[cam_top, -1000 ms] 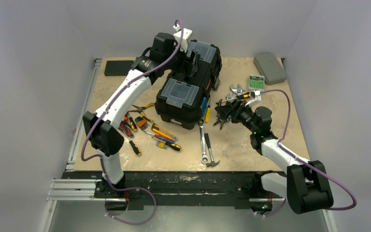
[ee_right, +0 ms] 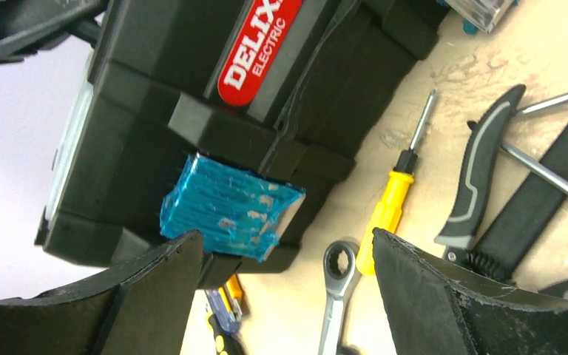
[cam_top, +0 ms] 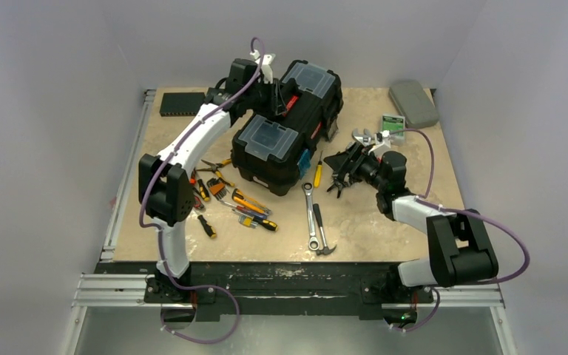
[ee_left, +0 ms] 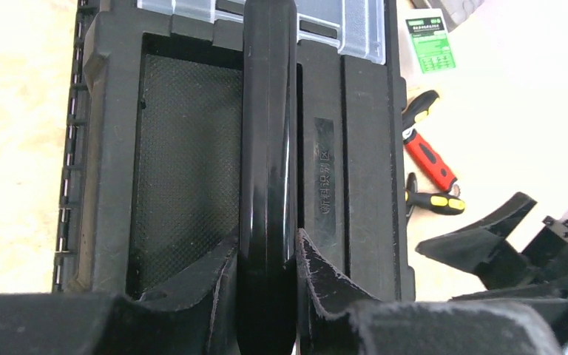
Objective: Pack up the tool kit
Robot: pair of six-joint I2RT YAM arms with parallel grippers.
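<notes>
The black toolbox stands closed in the middle of the table, a red label and a blue packet on its side. My left gripper is shut on the toolbox's black handle on the lid. My right gripper stands open right of the box, above pliers and other tools, nothing visible between its fingers. A yellow screwdriver, ratchet wrench and hammer lie beside the box.
Knives, pliers and screwdrivers lie at front left. A dark flat case is at back left; a grey case and green pack are at back right. The front right is fairly clear.
The left gripper has shifted left along with the toolbox, which has moved slightly left and toward the back. The right gripper has moved slightly left and back, toward the box.
</notes>
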